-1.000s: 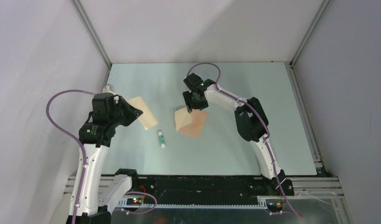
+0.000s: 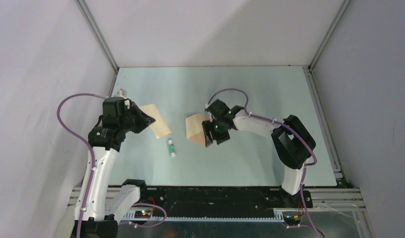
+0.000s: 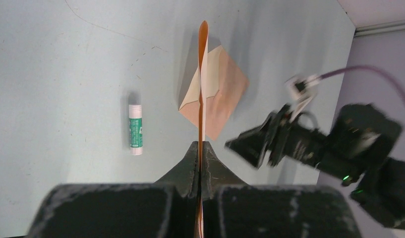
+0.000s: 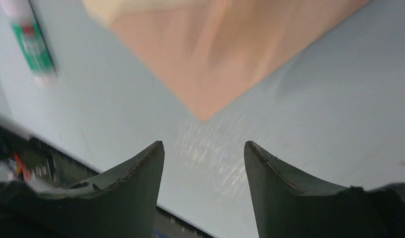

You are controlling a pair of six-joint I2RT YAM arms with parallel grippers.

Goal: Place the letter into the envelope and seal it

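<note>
A cream sheet, the letter [image 2: 157, 120], hangs from my left gripper [image 2: 149, 119]. Edge-on in the left wrist view, the letter [image 3: 202, 74] rises as a thin strip from between the shut fingers. The peach envelope [image 2: 195, 129] lies on the table with its paler flap [image 3: 206, 82] towards the left. My right gripper [image 2: 216, 142] is over the envelope's right side in the top view, hiding part of it. In the right wrist view the fingers [image 4: 141, 173] stand apart with only bare table between them; the envelope [image 4: 210, 64] shows beyond, blurred.
A green and white glue stick [image 2: 171, 148] lies on the table between the letter and the envelope, nearer the front. The right half of the table [image 2: 279, 158] is bare. A wall [image 2: 374, 119] bounds the right side.
My right gripper has moved from the envelope's far edge to its right side and towards the front. The left arm has shifted slightly right with the letter. Envelope and glue stick stay put.
</note>
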